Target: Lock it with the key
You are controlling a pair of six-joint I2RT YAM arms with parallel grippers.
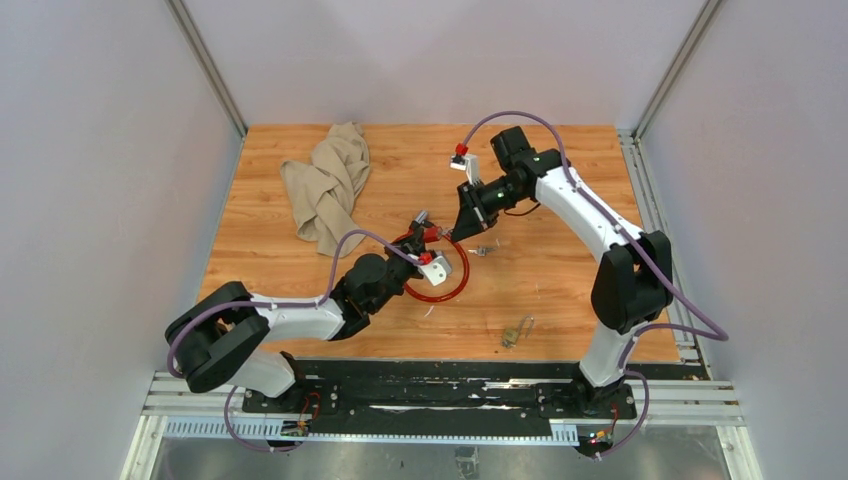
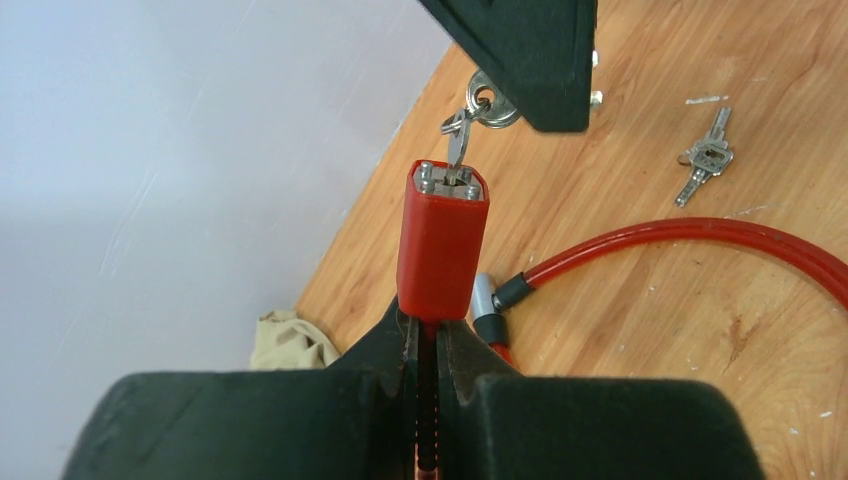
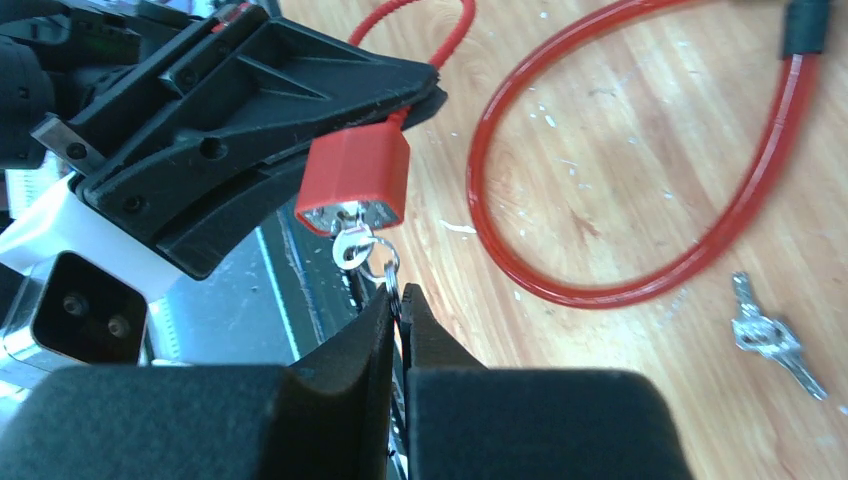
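A red lock body (image 2: 442, 250) is held upright in my left gripper, which is shut on it. A key (image 2: 458, 140) stands in the slot on the lock's top, with a ring and other metal hanging from it. My right gripper is shut at the ring beside the key; whether the ring is between its fingertips or just behind them I cannot tell. The red cable (image 3: 640, 285) loops on the table beneath.
A loose key (image 3: 765, 335) lies right of the loop. A brass padlock (image 1: 512, 335) sits near the front edge, and a beige cloth (image 1: 320, 190) at the back left. The table's right front is mostly clear.
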